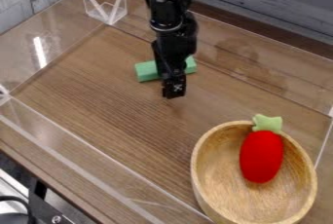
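A mint-green block (147,70) lies on the wooden table, partly hidden behind my black gripper (170,74), which is low over it with its fingers open around the block's middle. Whether the fingers touch the block or the tabletop is hard to tell. A red plush object (262,157) with a pale green top rests in a round tan bowl (223,184) at the lower right.
The wooden table (97,116) is bare at centre left and on the right above the bowl. Clear plastic pieces stand at its upper-left and left edges, a grey wall runs along the back, and dark cables lie off the lower-left edge.
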